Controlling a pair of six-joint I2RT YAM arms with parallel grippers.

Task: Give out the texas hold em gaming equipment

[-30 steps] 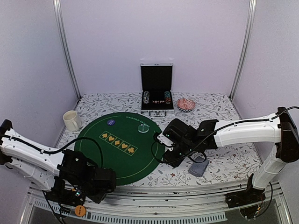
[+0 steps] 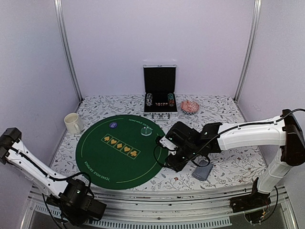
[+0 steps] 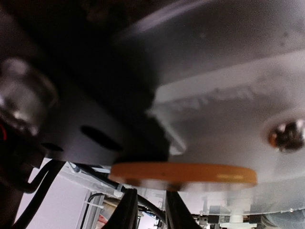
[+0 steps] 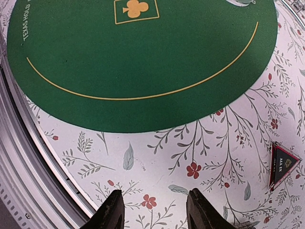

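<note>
In the left wrist view an orange disc (image 3: pixel 183 172) shows edge-on against grey metal. Just below its edge sit my left gripper's fingertips (image 3: pixel 126 205), a narrow gap apart; the disc reaches well past both, and I cannot tell contact. From above, my left gripper (image 2: pixel 88 214) is over the front rail, fingers hidden. My right gripper hangs over patterned cloth to the right of the green poker mat (image 2: pixel 97 160), fingers apart, only cloth visible between them. A purple disc (image 2: pixel 113 125) and a clear round piece (image 2: pixel 146 130) lie on the mat. A blue-backed card deck (image 2: pixel 202 171) rests right of it.
An open chip case (image 2: pixel 160 103) stands at the back, with a red patterned bowl (image 2: pixel 189 107) beside it. A white mug (image 2: pixel 73 123) is at the left. A dark triangular ALL IN piece (image 4: pixel 283 164) lies on the cloth, right wrist view.
My left arm has drawn back left and down onto the front rail. The orange disc, seen on the rail a second ago, is now hidden from above. The right arm stays still.
</note>
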